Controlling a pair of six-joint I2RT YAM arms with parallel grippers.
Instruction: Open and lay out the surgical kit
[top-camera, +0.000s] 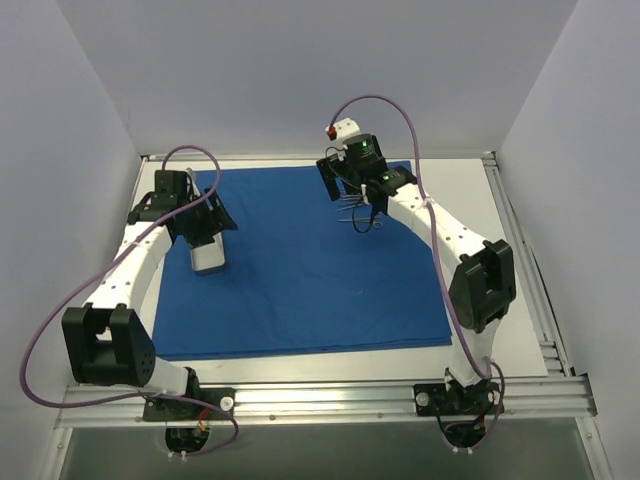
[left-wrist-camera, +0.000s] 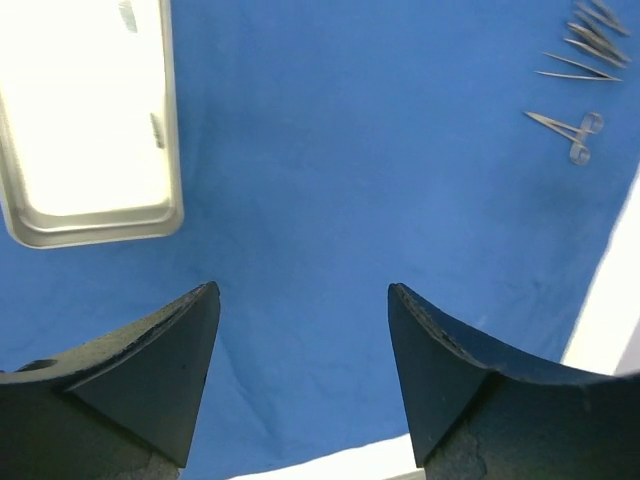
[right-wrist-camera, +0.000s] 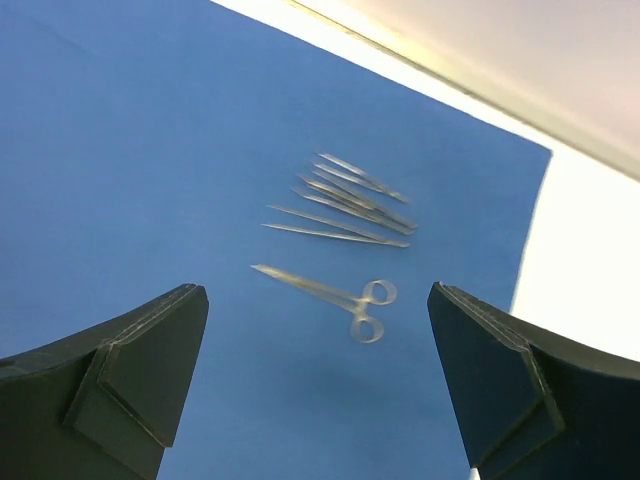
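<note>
A steel tray (left-wrist-camera: 90, 180) sits on the blue cloth (top-camera: 290, 270) at the left, with a couple of small pieces in it. My left gripper hangs above the cloth beside the tray, fingers apart, nothing between them. My right gripper is raised over the back right, open and empty. Below it several thin instruments (right-wrist-camera: 350, 202) lie in a row on the cloth, with ring-handled scissors or a clamp (right-wrist-camera: 330, 295) just in front of them.
White table margins (top-camera: 500, 300) border the cloth. The cloth's middle and front are clear. Pale walls stand around the table. Both arms' cables arch overhead.
</note>
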